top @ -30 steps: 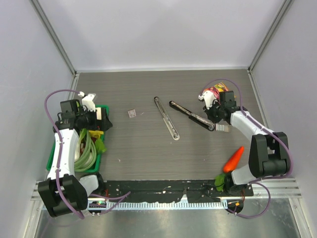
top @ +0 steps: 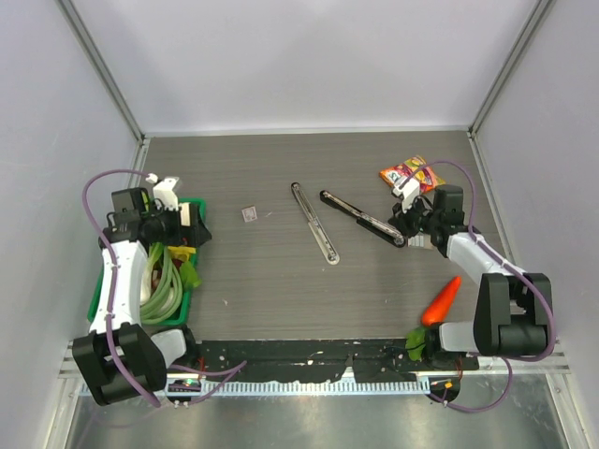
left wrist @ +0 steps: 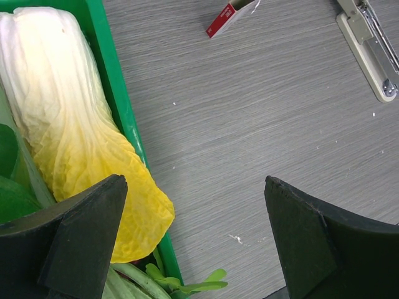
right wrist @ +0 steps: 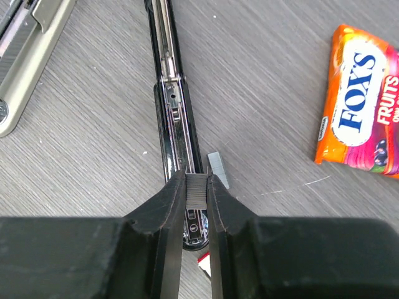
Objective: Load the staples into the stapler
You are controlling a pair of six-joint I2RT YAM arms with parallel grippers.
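Observation:
The black stapler (right wrist: 176, 118) lies opened out flat, its near end under my right gripper. Between that gripper's fingertips is a short grey strip of staples (right wrist: 196, 192), a finger touching each side. In the right wrist view the strip overlaps the stapler's channel; whether it touches the metal is unclear. Another grey strip (right wrist: 218, 169) rests on the table just right of the stapler. A second, light-coloured stapler (top: 314, 223) lies opened out near the table's middle. My left gripper stands open and empty over the edge of the green basket (left wrist: 118, 87).
An orange candy bag (right wrist: 365, 103) is beyond the black stapler, and a carrot (top: 441, 301) lies near the front right. A small box (left wrist: 232, 17) sits left of the light stapler. A white-and-red box (right wrist: 205, 264) is partly hidden behind the right fingers. The front middle is clear.
My right gripper has shifted slightly around the black stapler's near end, and its wrist has swung toward the right and front. The left arm and both staplers have stayed put.

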